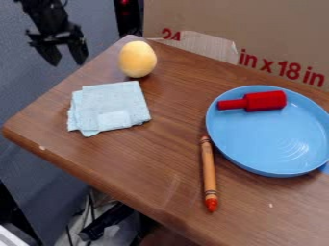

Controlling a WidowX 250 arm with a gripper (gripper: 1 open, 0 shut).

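Observation:
My black gripper (62, 52) hangs in the upper left, off the table's edge, its fingers spread open with nothing visible between them. A yellow egg-shaped object (138, 60) sits near the back corner of the wooden table (141, 163). In front of it lies a folded pale blue cloth (108, 108). On the right is a blue plate (276, 144) with a red cylindrical object with a handle (264, 101) on it. An orange crayon (209, 171) lies left of the plate.
A cardboard box (244, 34) stands along the back of the table. The table's middle and front left are clear.

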